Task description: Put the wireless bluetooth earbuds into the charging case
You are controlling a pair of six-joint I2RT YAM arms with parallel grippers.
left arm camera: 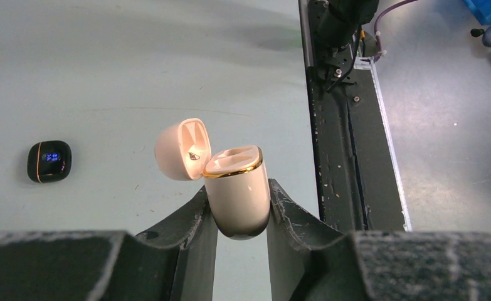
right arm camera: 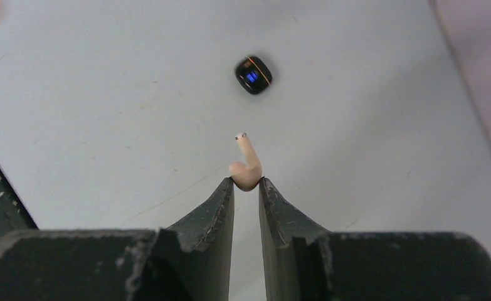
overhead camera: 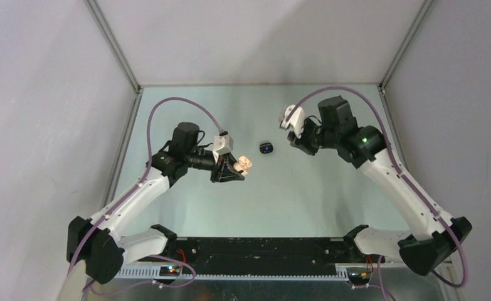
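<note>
In the left wrist view the pale pink charging case (left arm camera: 239, 194) with a gold rim is pinched in my left gripper. Its lid (left arm camera: 183, 150) stands open, and it is held up off the table. One pink earbud (right arm camera: 248, 164) sits between the fingertips of my right gripper, its stem pointing away from the fingers. From above, the left gripper (overhead camera: 233, 169) is left of the table's middle, and the right gripper (overhead camera: 305, 144) is farther back on the right, well apart from the case. Whether the case slots hold anything is hard to tell.
A small black case with a lit blue display (overhead camera: 266, 148) lies on the table between the two arms. Around it the pale tabletop (overhead camera: 274, 200) is bare. White walls (overhead camera: 261, 44) bound the table at the back and sides.
</note>
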